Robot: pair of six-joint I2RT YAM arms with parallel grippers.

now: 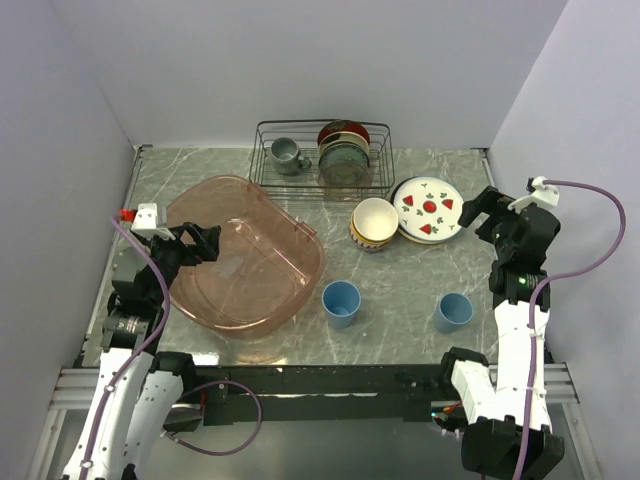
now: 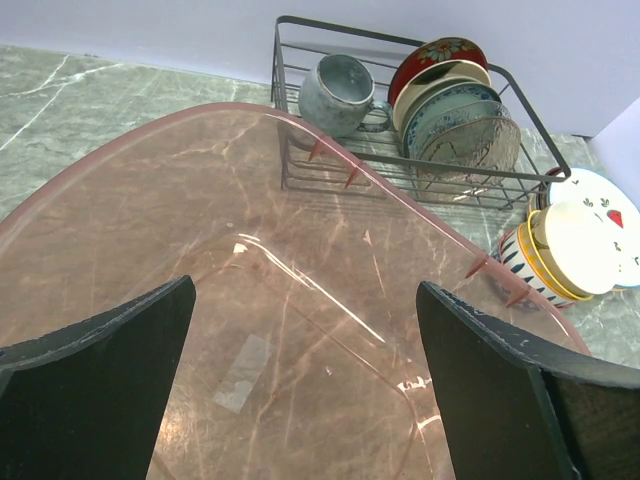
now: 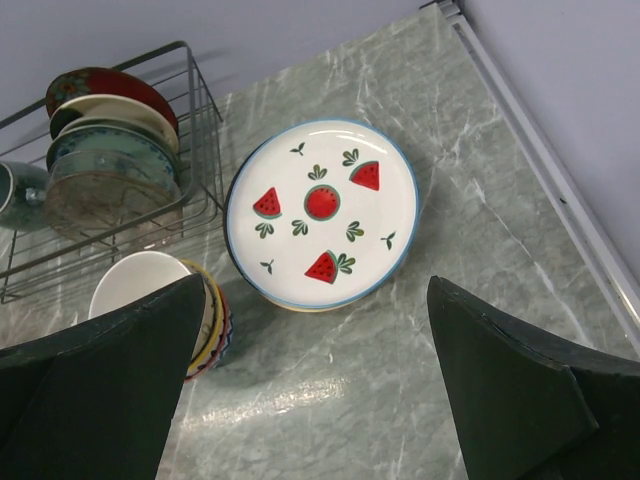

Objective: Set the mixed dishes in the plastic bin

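Note:
The pinkish clear plastic bin (image 1: 250,265) lies empty on the left of the counter. Over its left part my left gripper (image 1: 217,243) stands open with nothing between its fingers. White plates with watermelon designs (image 1: 428,210) are stacked at the right; my right gripper (image 1: 466,208) is open near their right edge, holding nothing. Beside the plates sits a stack of bowls (image 1: 375,220), white on top. Two blue cups (image 1: 341,303) (image 1: 453,312) stand toward the front. A wire rack (image 1: 322,160) at the back holds a grey-green mug (image 1: 287,156) and several upright dishes (image 1: 344,155).
The marble counter (image 1: 400,285) is bare between the cups and the plates. Walls (image 1: 580,120) close in the back and both sides. The rack stands close behind the bin's far right rim and the bowls.

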